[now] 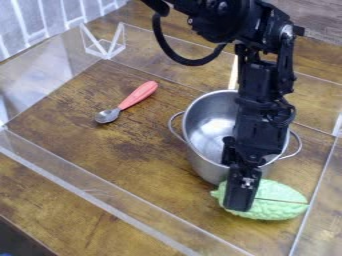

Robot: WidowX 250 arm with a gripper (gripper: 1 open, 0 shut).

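Note:
The black gripper (243,182) points down in front of a steel pot (210,120), its tips at the near end of a pale green bumpy vegetable-like object (278,203) on the wooden board beside the pot. Whether the fingers are closed on that object is unclear, as the dark finger hides the contact. The pot has wire side handles and is partly hidden behind the arm.
A spoon (135,98) with a pink handle lies on the left of the board. Clear plastic edging (40,160) runs along the left. Bare wood (107,170) spans the lower left.

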